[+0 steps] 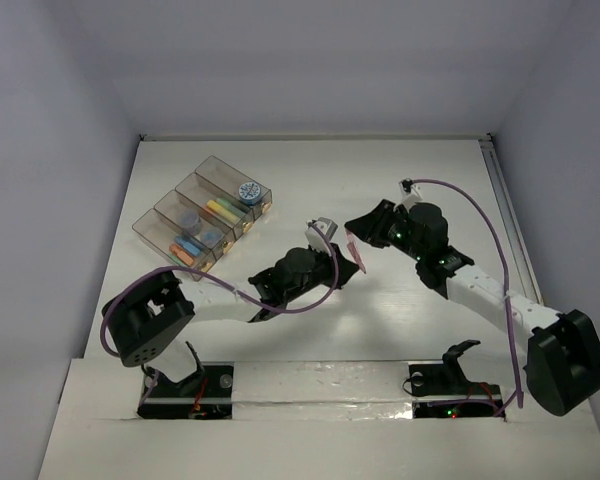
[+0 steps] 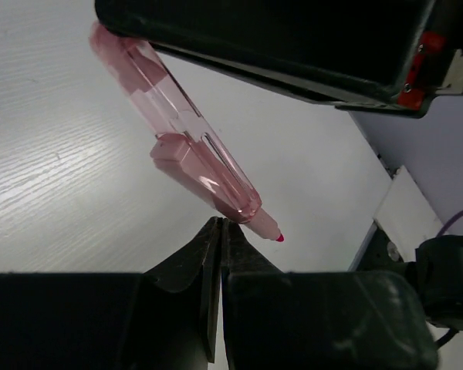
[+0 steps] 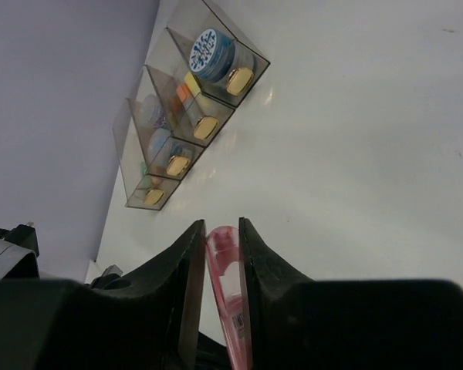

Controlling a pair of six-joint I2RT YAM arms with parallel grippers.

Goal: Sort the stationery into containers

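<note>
A translucent pink marker [image 1: 356, 252] [image 2: 204, 169] [image 3: 228, 293] hangs from my right gripper [image 1: 356, 228], which holds its upper end between the fingertips. In the left wrist view the marker slants down to its pink tip, just above my left gripper, which is shut with nothing showing between its fingers. In the top view my left gripper [image 1: 342, 268] is close below and left of the marker.
A row of clear containers [image 1: 151, 239] at the back left holds several markers and round blue tubs [image 1: 249, 192] [image 3: 211, 55]. The table between and behind the grippers is clear.
</note>
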